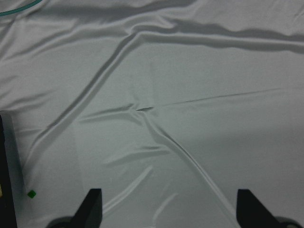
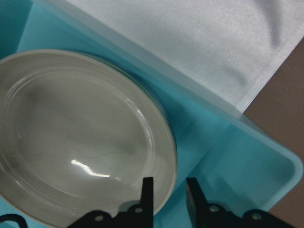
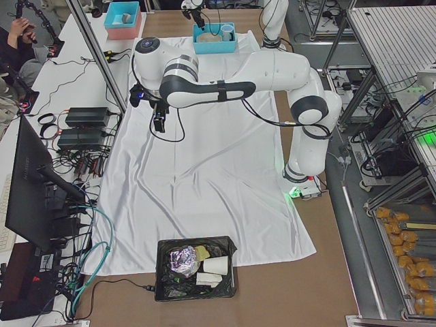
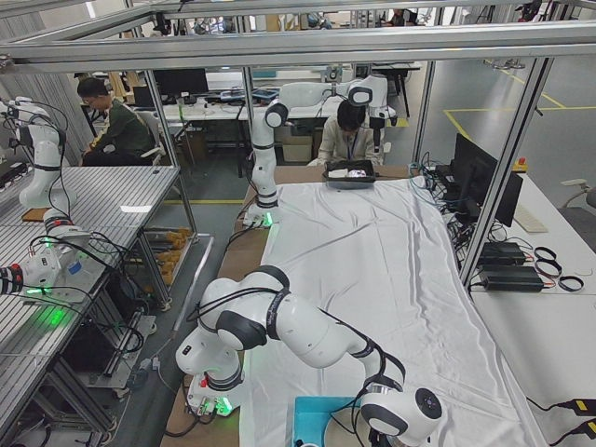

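Observation:
A cream plate (image 2: 80, 123) lies in a light blue bin (image 2: 247, 171) in the right wrist view. My right gripper is over the plate's rim, its fingers apart with nothing seen held between them. My left gripper hangs open above the white cloth (image 1: 199, 123), empty. In the camera left view the blue bin (image 3: 214, 48) stands at the far end of the cloth, with a pale cup (image 3: 227, 30) beside the plate.
A black lined bin (image 3: 163, 272) with a foil item and white objects stands at the near edge. The cloth between the bins is clear. Monitor and cables line the left side.

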